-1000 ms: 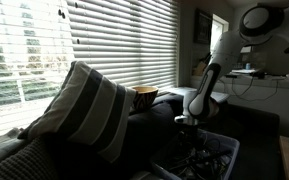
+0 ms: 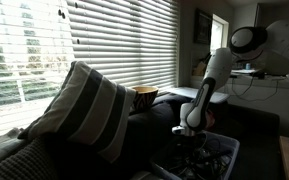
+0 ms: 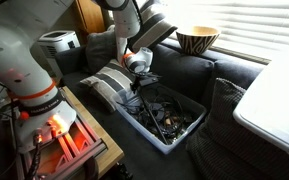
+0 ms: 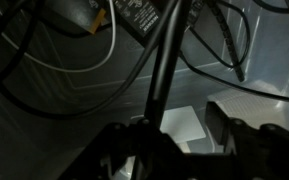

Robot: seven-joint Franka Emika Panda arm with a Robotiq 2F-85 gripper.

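Note:
My gripper reaches down into a grey plastic bin (image 3: pixel 166 148) that holds a tangle of dark cables (image 3: pixel 169 118). In the wrist view its fingers stand part open, with a gap between them. A thick black rod or cable (image 4: pixel 167 65) runs down towards the left finger; whether it touches that finger is too dark to tell. A black adapter with a printed label (image 4: pixel 141 15) and a thin pale cable (image 4: pixel 59 67) lie at the upper left. Below the gap shows a flat white piece (image 4: pixel 184 125).
A striped cushion (image 2: pixel 92 110) leans on the dark sofa by the window blinds. A patterned bowl (image 3: pixel 197 39) stands on the sofa back. A wooden table edge (image 3: pixel 106 155) is near the robot's base. The bin's walls close in round the gripper.
Over the last second the arm has come lower and the gripper has sunk towards the bin. Bin and cushion have stayed put.

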